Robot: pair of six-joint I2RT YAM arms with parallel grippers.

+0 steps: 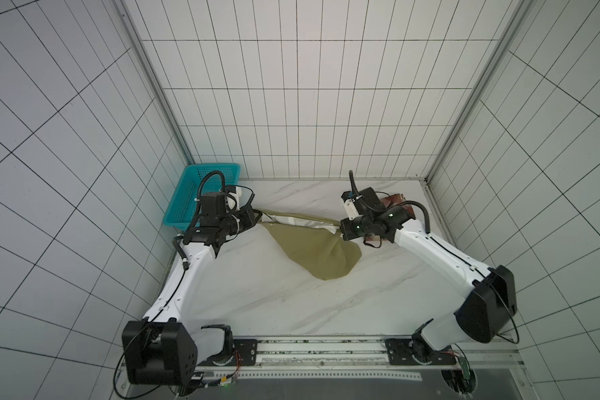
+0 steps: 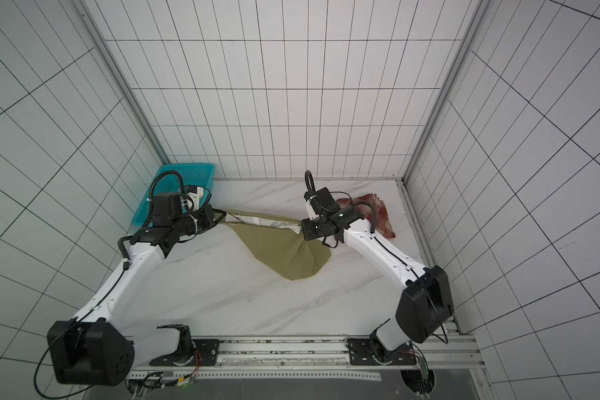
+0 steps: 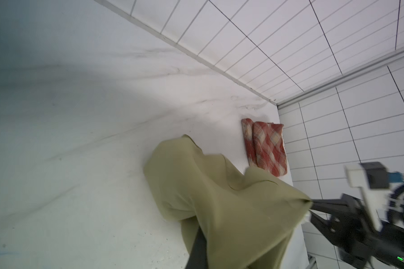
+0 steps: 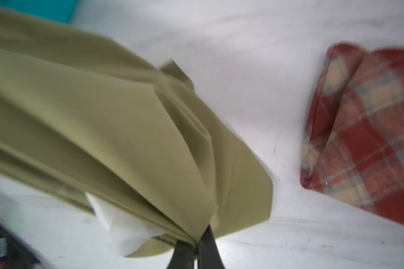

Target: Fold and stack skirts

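Note:
An olive skirt [image 1: 313,253] with a white lining strip hangs stretched between my two grippers, its lower part draped toward the table. My left gripper [image 1: 258,215] is shut on the skirt's upper edge at the left, and my right gripper [image 1: 342,230] is shut on it at the right. In the right wrist view the olive fabric [image 4: 134,125] gathers into the fingertips. A folded red plaid piece [image 3: 268,145] lies on the table at the right, partly behind the right arm in both top views.
A teal basket [image 1: 180,200] stands at the back left. Tiled walls close in the back and both sides. The front of the marble table [image 1: 286,306] is clear.

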